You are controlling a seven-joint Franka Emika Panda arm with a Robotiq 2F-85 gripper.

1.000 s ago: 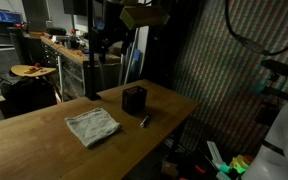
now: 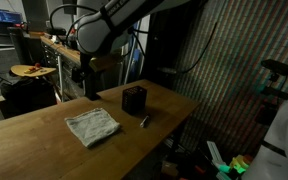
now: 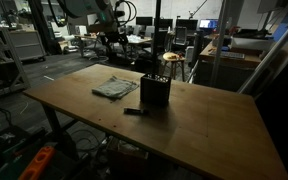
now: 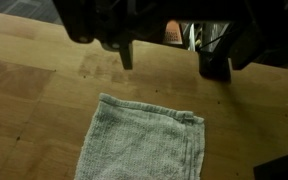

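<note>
A light grey cloth (image 2: 92,126) lies flat on the wooden table (image 2: 44,145), one edge folded over in the wrist view, where the cloth (image 4: 144,140) fills the lower middle. My gripper (image 2: 91,82) hangs above the table, beyond the cloth in exterior view 1. In the wrist view the fingers of my gripper stand wide apart at the top, open, with no object held between them. A black box-shaped holder (image 2: 134,99) stands upright to the right of the cloth. Near it lies a small dark marker-like object (image 2: 145,121).
The holder (image 3: 155,89) has nothing sticking out of its top in exterior view 2. Bare tabletop (image 3: 219,120) spreads over the right side there. Desks and a stool stand in the background, clear of the table.
My arm and gripper have come down toward the table and shifted left in exterior view 1. The cloth, holder and small dark object have stayed in place.
</note>
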